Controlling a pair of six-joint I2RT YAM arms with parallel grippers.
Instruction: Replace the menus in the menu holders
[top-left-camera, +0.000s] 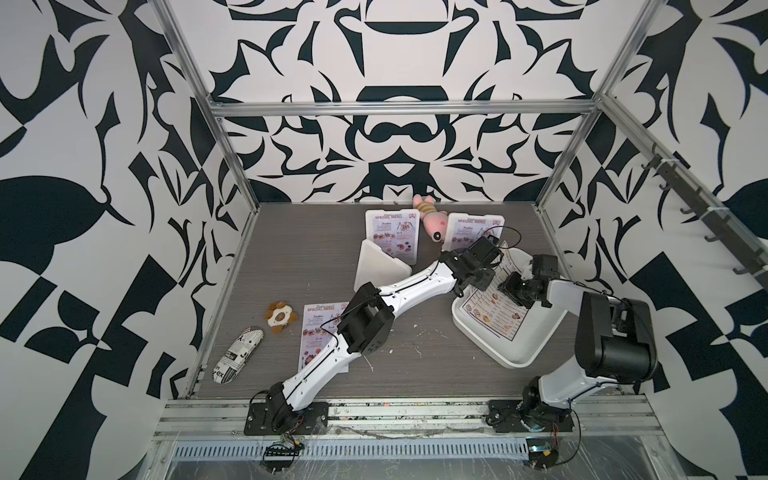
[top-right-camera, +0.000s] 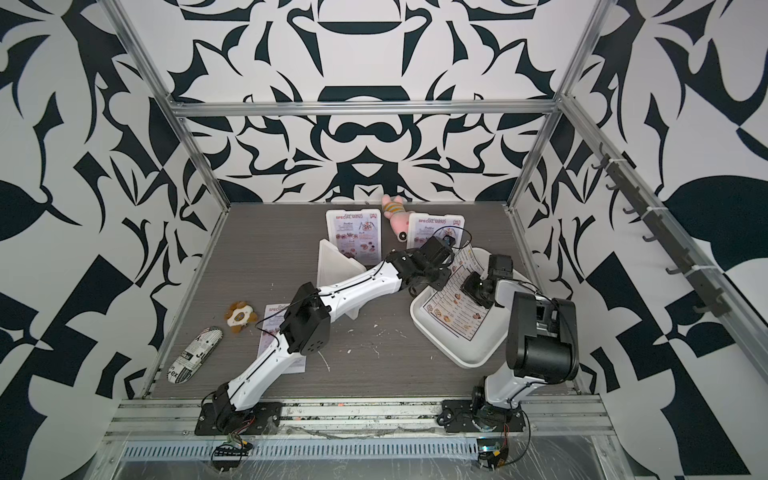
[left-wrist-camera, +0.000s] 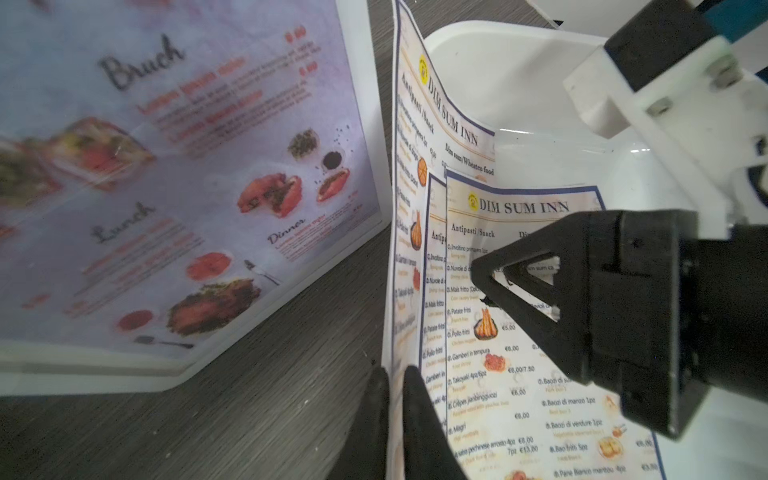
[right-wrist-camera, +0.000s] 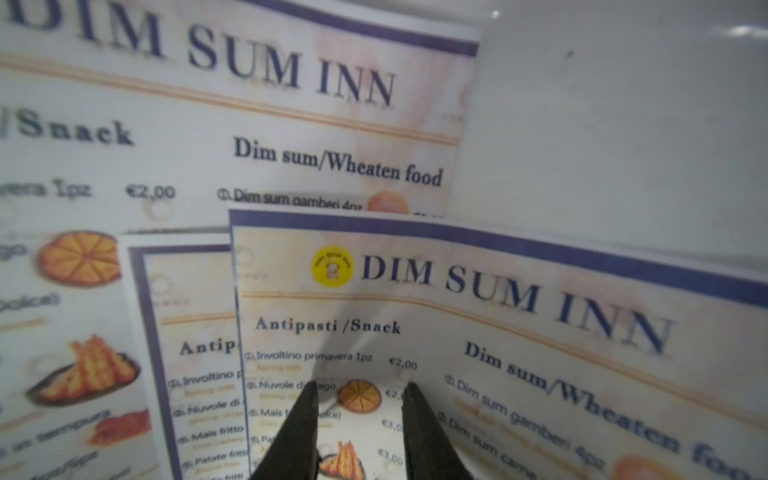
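Dim Sum Inn menus (right-wrist-camera: 520, 312) lie stacked in the white tray (top-left-camera: 538, 336). Over that tray's left edge, my left gripper has its fingertips at the bent-up edge of the rear sheet, close around it. My right gripper is low on the front sheets; what it grips is hard to tell. Special-menu holders (top-left-camera: 392, 236) stand at the back, and an empty white holder (top-left-camera: 376, 264) sits before the left one. A loose special menu (top-left-camera: 316, 328) lies front-left on the table, partly under my left arm.
A pink plush (top-left-camera: 432, 217) lies between the back holders. A brown plush (top-left-camera: 280, 316) and a newspaper-print object (top-left-camera: 238, 354) lie at the left. Bare table (top-left-camera: 288, 248) spans the back left.
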